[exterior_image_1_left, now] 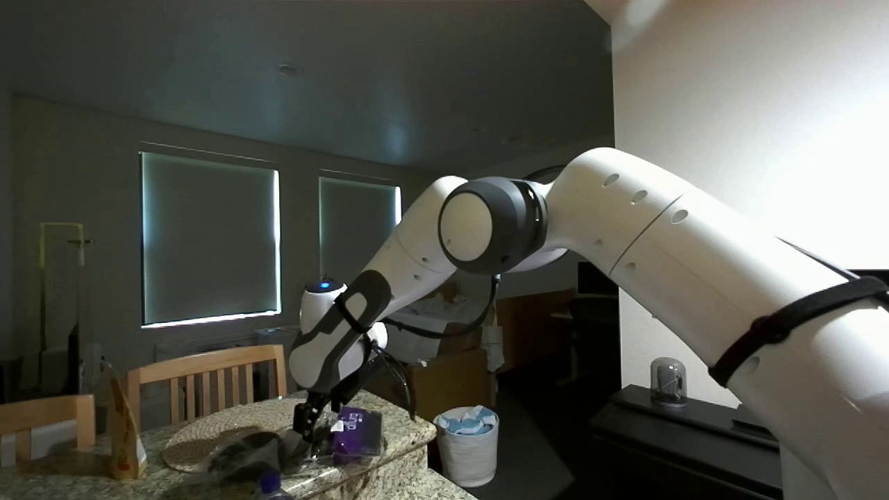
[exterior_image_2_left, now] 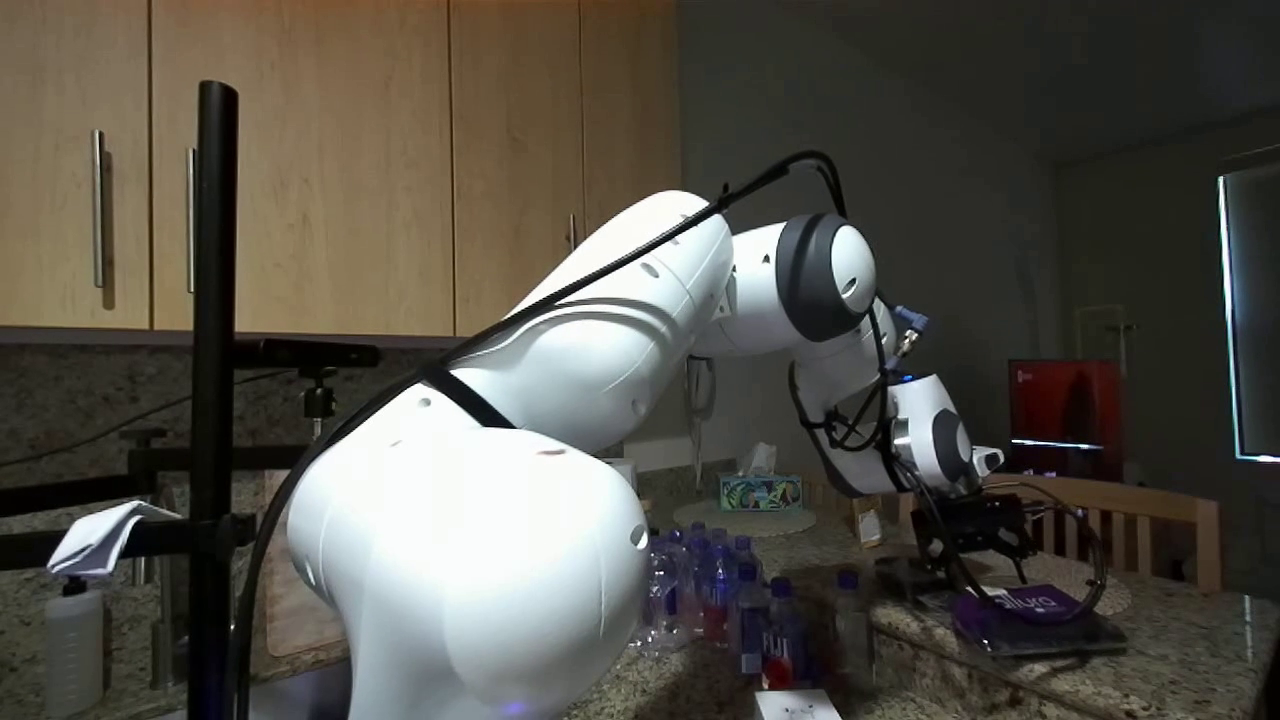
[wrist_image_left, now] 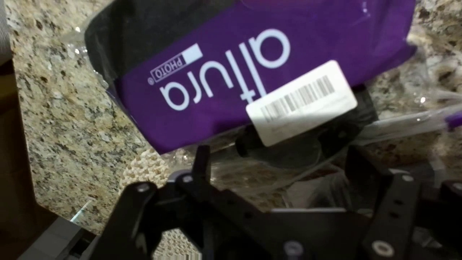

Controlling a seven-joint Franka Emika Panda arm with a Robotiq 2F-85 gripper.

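A purple and black "altura PHOTO" package (wrist_image_left: pixel 216 86) in clear plastic lies on the granite counter, with a white barcode label (wrist_image_left: pixel 303 104) on it. My gripper is open over the package's lower edge in the wrist view, its fingers (wrist_image_left: pixel 201 162) spread to either side of the clear wrapping and a black item partly under the label. Whether the fingertips touch the plastic I cannot tell. From the side, the gripper (exterior_image_1_left: pixel 321 417) is low at the counter, left of the purple package (exterior_image_1_left: pixel 356 435). The other exterior view has the package (exterior_image_2_left: pixel 1038 612) below the gripper.
Beside the gripper lies a dark item in clear plastic (exterior_image_1_left: pixel 246 457) near a round woven mat (exterior_image_1_left: pixel 196 442). A paper bag (exterior_image_1_left: pixel 126 433) stands farther left. Several bottles (exterior_image_2_left: pixel 720 588) crowd the lower counter. The counter's edge drops off near a white bin (exterior_image_1_left: pixel 468 454).
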